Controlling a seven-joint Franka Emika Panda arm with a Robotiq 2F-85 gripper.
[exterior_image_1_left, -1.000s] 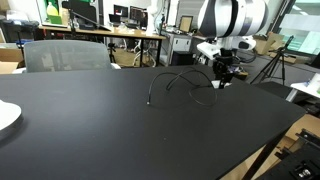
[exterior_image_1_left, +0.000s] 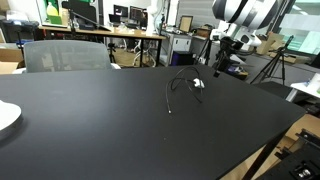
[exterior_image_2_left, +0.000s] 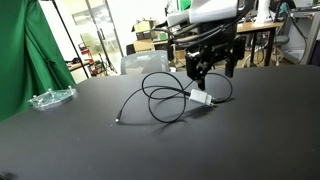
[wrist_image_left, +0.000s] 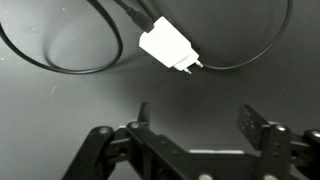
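A white charger plug (wrist_image_left: 168, 44) with two metal pins and a black cable (wrist_image_left: 100, 68) plugged into it lies on the dark table. In the wrist view it sits beyond my fingertips, near the top middle. My gripper is open, fingers well apart, with only bare table between them. Seen in exterior view 2, the gripper (exterior_image_2_left: 210, 70) hangs just above and behind the charger (exterior_image_2_left: 202, 97), not touching it. The cable (exterior_image_2_left: 155, 92) spreads leftward in loose loops. Exterior view 1 shows the charger (exterior_image_1_left: 198, 83) small, left of the gripper (exterior_image_1_left: 216, 73).
A white round object (exterior_image_1_left: 8, 115) rests at the table's left edge. Most of the tabletop (exterior_image_1_left: 120, 120) in front and to the left is bare. A grey chair (exterior_image_1_left: 70, 56) stands behind the table's far edge.
The charger was at the gripper's fingers; it now lies apart on the table, farther left. My gripper has risen and opened. The cable's loops have shifted and bunched up.
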